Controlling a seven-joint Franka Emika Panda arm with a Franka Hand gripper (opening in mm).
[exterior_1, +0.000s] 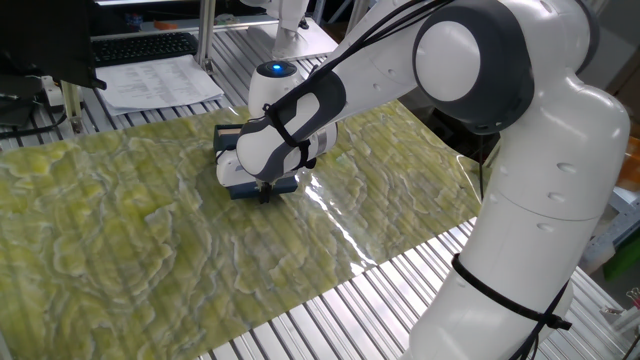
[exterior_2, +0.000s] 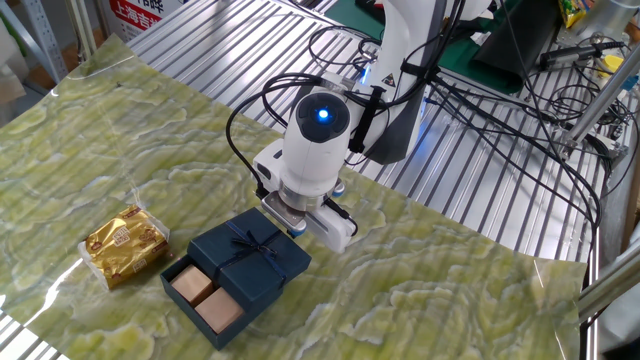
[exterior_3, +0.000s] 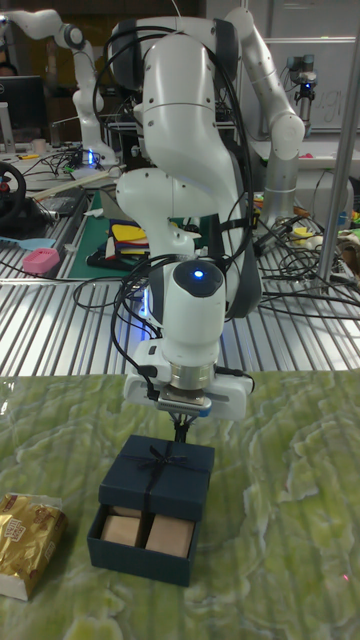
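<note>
A dark blue box (exterior_3: 138, 561) stands on the green patterned sheet, part of its inside exposed on the side away from the arm. Light pinkish-brown blocks (exterior_2: 220, 309) show in that opening. Its lid (exterior_2: 236, 262), tied with a dark ribbon bow (exterior_2: 254, 247), lies over the rest, shifted toward the arm. My gripper (exterior_3: 182, 429) points down at the lid's arm-side edge, its dark fingers close together. Exterior view 1 has the fingers (exterior_1: 264, 192) against the lid's side, with the hand covering most of the box. Whether they pinch the lid edge is hidden.
A gold-wrapped packet (exterior_2: 126, 246) lies beside the box. Much of the green sheet (exterior_1: 110, 260) is clear. Papers (exterior_1: 160, 84) and a keyboard (exterior_1: 145, 47) lie past the sheet, and loose cables (exterior_2: 530, 150) cross the slatted table near the arm.
</note>
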